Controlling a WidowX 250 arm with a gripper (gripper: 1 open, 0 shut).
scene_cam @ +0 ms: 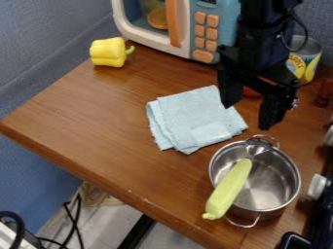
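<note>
My black gripper [250, 102] hangs low over the right part of the table, just above and right of a folded light blue cloth [194, 118]. Its fingers point down and appear spread apart; I see nothing held between them. A steel pot [276, 185] stands below it at the front right, with a yellow corn [228, 190] resting in it, tilted over the rim. A red object behind the gripper is mostly hidden.
A toy microwave [169, 24] stands at the back, with a yellow pepper [111, 52] to its left. A can [306, 58] and small bottles line the right edge. The table's left half [78, 122] is clear.
</note>
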